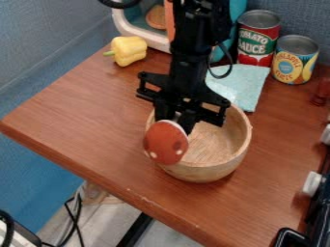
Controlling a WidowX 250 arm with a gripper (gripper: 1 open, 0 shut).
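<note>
My black gripper (180, 121) hangs over the wooden bowl (217, 154), shut on a red-orange round object (165, 145) with a pale rim. That object is at the bowl's left part, in front of or just inside its rim; I cannot tell whether it touches the bowl. The gripper's fingertips are partly hidden behind it.
A yellow pepper-like toy (126, 48) lies at the back left. A tomato sauce can (257, 41), a second can (294, 60), a light blue cloth (241, 85) and a teal container stand behind. The left of the table (84, 121) is clear.
</note>
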